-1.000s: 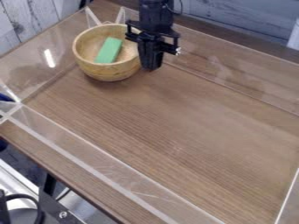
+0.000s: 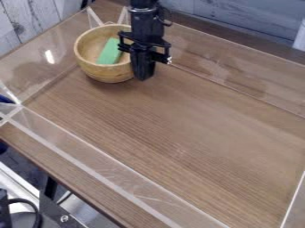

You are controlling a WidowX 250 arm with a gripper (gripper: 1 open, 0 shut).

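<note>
My gripper (image 2: pixel 142 64) is at the top centre, its black fingers pointing down at the right rim of a tan bowl (image 2: pixel 93 68). Whether the fingers are apart or together is hard to make out, and the wrist hides part of the bowl's rim. Inside the bowl lies a green block (image 2: pixel 112 52), partly behind the arm.
The wooden table (image 2: pixel 179 142) is clear across the front and right. White walls (image 2: pixel 268 18) stand behind it at the upper right and left, and black cables (image 2: pixel 24 203) hang at the lower left.
My gripper has moved a little to the left, over the bowl's right side. The bowl and green block look about where they were.
</note>
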